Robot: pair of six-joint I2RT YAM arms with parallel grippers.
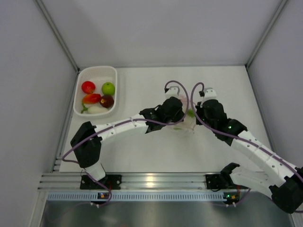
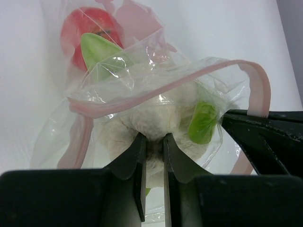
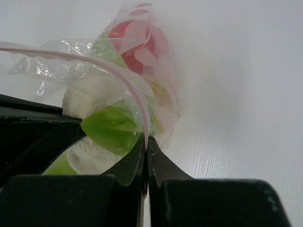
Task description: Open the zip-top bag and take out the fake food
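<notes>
The zip top bag [image 1: 188,118] lies between my grippers, holding a red piece [image 2: 90,26], green pieces [image 2: 201,120] and a cream one [image 2: 154,116]. My left gripper is over the bag's opening, fingertips close together on the cream piece; how far they are closed is unclear. My right gripper is shut on the bag's thin pink-striped edge, at the right side of the bag.
A white bin [image 1: 94,75] with fake food sits at the back left. The table [image 1: 142,85] is clear around the bag, toward the back and front left.
</notes>
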